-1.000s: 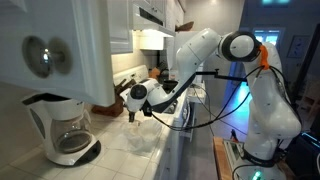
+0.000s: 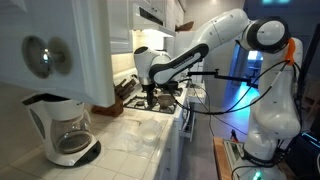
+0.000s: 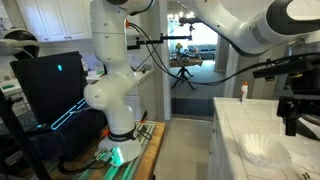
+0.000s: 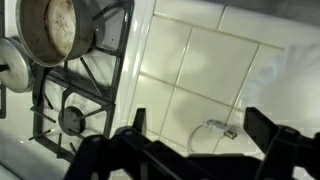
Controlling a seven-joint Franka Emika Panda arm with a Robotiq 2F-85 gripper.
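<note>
My gripper hangs open above the white tiled counter (image 4: 185, 75), with its two dark fingers apart and nothing held between them. In exterior view 1 the gripper (image 2: 152, 100) is near the stove end of the counter. A clear, crumpled-looking plastic item (image 3: 265, 148) lies on the counter, and a translucent sheet-like shape (image 4: 285, 85) shows at the right of the wrist view. Below the fingers lies a small thin ring-shaped object (image 4: 205, 133); what it is, I cannot tell.
A metal pot (image 4: 62, 28) sits on the black stove grate (image 4: 118, 60) at the wrist view's left, with a second round pan or lid (image 4: 12, 65) beside it. A white coffee maker (image 2: 70, 132) stands at the counter's near end. Tiles with translucent items on them lie between.
The arm has swung away from the coffee maker toward the stove end of the counter. The gripper has moved from above the clear items to near the stove.
</note>
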